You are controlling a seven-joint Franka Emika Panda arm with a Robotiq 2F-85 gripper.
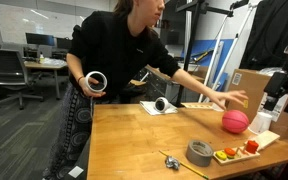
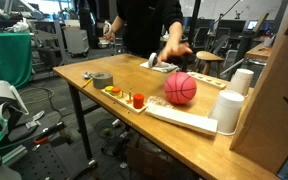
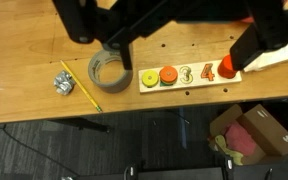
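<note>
My gripper shows as two dark, blurred fingers at the top of the wrist view, standing well apart; nothing is clearly held between them. Below it on the wooden table lies a number-peg board (image 3: 189,77) with yellow, orange and red pieces. Beside the board is a grey tape roll (image 3: 109,71), and a yellow pencil (image 3: 81,85) and a crumpled foil piece (image 3: 63,83) lie farther left. A pink ball (image 2: 180,88) sits behind the board, near a white strip (image 2: 181,117). In exterior view 1 a dark robot arm (image 1: 287,75) enters at the right.
A person (image 1: 124,50) leans over the table, one hand (image 1: 224,97) extended near the ball and the other holding a white roll (image 1: 96,81). White cylinders (image 2: 227,111) and a cardboard box (image 2: 278,100) stand at the right end. Bare tabletop (image 1: 134,130) lies left of the tape.
</note>
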